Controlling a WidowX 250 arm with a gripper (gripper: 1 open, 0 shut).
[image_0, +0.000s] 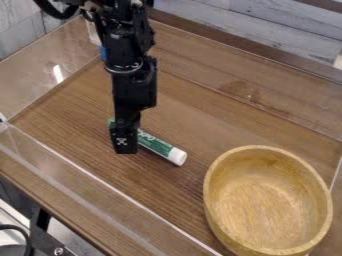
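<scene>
My black gripper hangs low over the wooden table, open, at the upper-left end of a green tube with a white cap. Its fingers hide that end of the tube; whether they touch it I cannot tell.
A large yellow round bowl stands at the lower right. A blue object at the back left is mostly hidden behind the arm. The table's right and left middle are clear, with walls along the back and left edges.
</scene>
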